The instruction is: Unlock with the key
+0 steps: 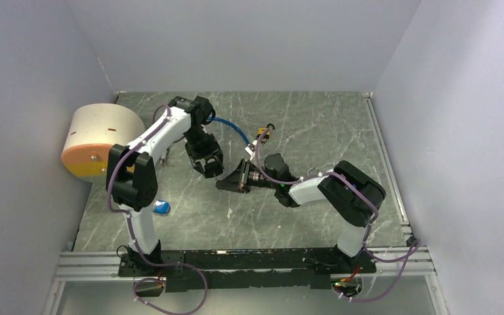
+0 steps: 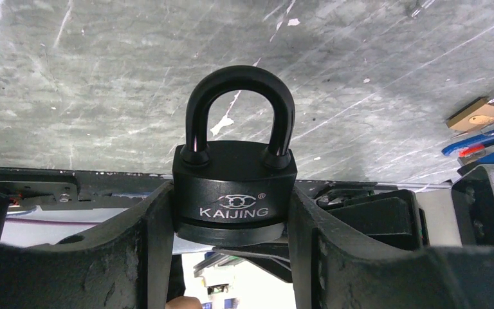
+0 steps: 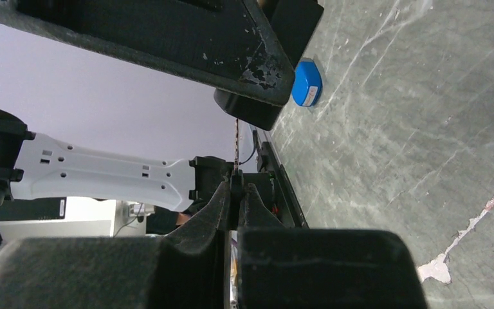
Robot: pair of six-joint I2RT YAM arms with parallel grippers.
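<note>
A black KAIJING padlock (image 2: pixel 235 180) with its shackle upward in the left wrist view sits between the fingers of my left gripper. In the top view that gripper (image 1: pixel 211 167) is just above and left of my right gripper (image 1: pixel 226 184). In the right wrist view my right gripper is shut on a thin key (image 3: pixel 237 141), which points toward the underside of the black body of the padlock. Whether the key's tip is in the lock is hidden.
A blue object (image 1: pixel 161 207) lies at the left front. A yellow padlock (image 1: pixel 263 133) and blue cable (image 1: pixel 230 123) lie at the back. A cream drum (image 1: pixel 102 125) stands at the far left. The front right table is clear.
</note>
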